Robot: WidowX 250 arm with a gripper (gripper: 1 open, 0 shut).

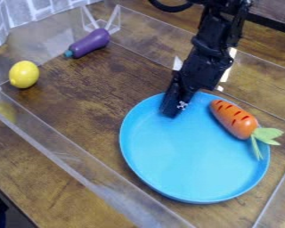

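Observation:
The black gripper (178, 101) reaches down from the top centre to the back left rim of a blue plate (187, 160); it is shut, with nothing visible between its fingers, though the dark tips are hard to make out. An orange toy carrot (234, 119) with pale green leaves lies on the right part of the plate, to the right of the gripper.
A yellow lemon (24, 74) lies at the left, and a purple eggplant (88, 43) at the upper left, both on the brown wooden surface (92, 98). Clear walls edge the area. The middle left of the surface is free.

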